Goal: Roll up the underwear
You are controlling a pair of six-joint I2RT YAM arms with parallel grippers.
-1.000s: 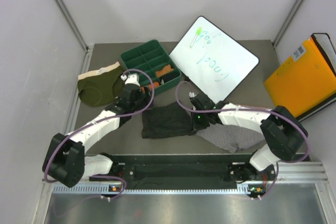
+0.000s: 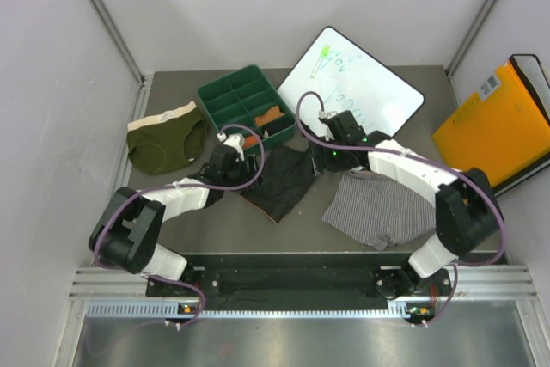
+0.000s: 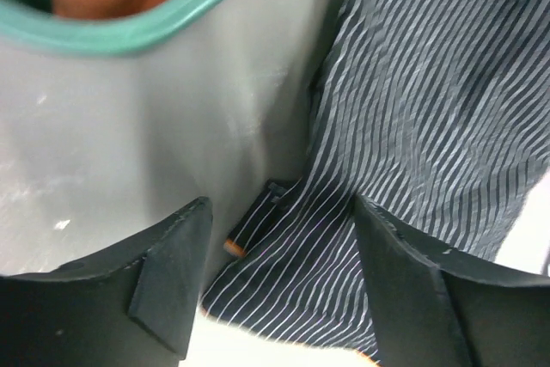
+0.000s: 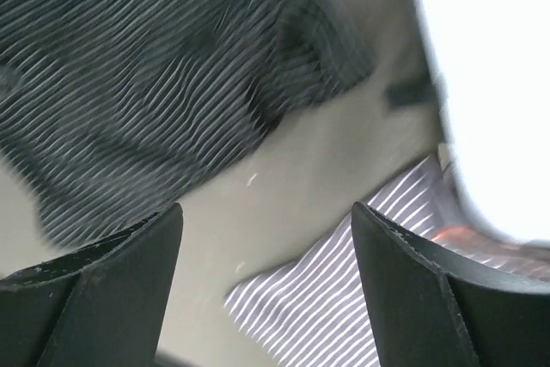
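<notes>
The dark pinstriped underwear (image 2: 288,183) lies spread on the table's middle, tilted, with one corner pointing at the front edge. At its left edge stands my left gripper (image 2: 251,173); in the left wrist view its fingers (image 3: 176,272) are apart, with a corner of the underwear (image 3: 296,264) below and between them. I cannot tell whether they touch the cloth. My right gripper (image 2: 319,161) is beside the upper right corner. In the right wrist view it is open and empty, over bare table near the underwear (image 4: 155,83).
Behind is a green divided box (image 2: 225,96) holding orange and black items. A whiteboard (image 2: 361,83) lies at the back right, a light striped cloth (image 2: 378,211) at the front right, olive underwear (image 2: 163,145) at the left. Bare table lies in front of the dark underwear.
The underwear's lower right corner has swung toward the back, turning the garment. My right gripper and that corner are farther back than a second ago. My left gripper moved down and right to the left edge.
</notes>
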